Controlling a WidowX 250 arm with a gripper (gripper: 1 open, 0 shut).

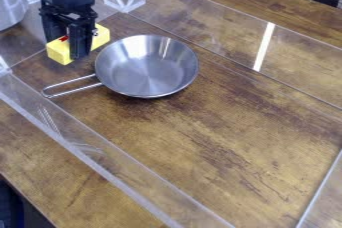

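Note:
A yellow block or sponge-like object [95, 33] lies on the wooden surface at the upper left. My dark gripper [72, 40] comes down over it, its fingers at the block, hiding part of it; it looks shut on something there, though the held part is mostly hidden. A small red patch shows beside the fingers. A steel pan [147, 64] sits just to the right, its wire handle reaching toward the lower left.
Clear plastic walls [254, 42] border the wooden work area. The table [201, 152] is bare below and right of the pan. A whitish object [14, 2] stands at the top left corner.

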